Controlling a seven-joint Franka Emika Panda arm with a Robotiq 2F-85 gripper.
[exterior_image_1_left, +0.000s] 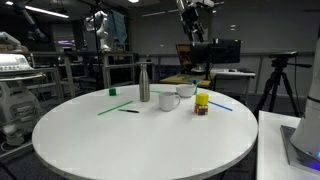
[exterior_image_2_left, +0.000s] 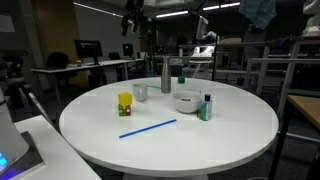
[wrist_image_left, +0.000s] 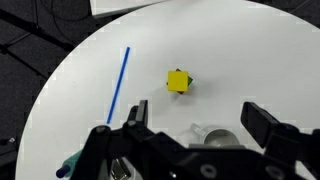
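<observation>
High above the round white table (exterior_image_1_left: 120, 145) my gripper stands open, its two dark fingers wide apart with nothing between them. In the wrist view a yellow block (wrist_image_left: 178, 81) sits on a multicoloured cube, beyond the fingertips. Exterior view 1 shows the same yellow block (exterior_image_1_left: 202, 99) near the table's right side. A white mug (exterior_image_1_left: 169, 101) stands beside it, and a white bowl (exterior_image_2_left: 187, 102) is farther off. The grey bottle (exterior_image_1_left: 144, 83) is upright behind the mug.
A blue stick (exterior_image_2_left: 147, 129) lies on the table, and green sticks (exterior_image_1_left: 115, 108) and a dark pen (exterior_image_1_left: 129, 111) lie elsewhere. A small bottle (exterior_image_2_left: 206, 108) stands by the bowl. The table's front left is bare.
</observation>
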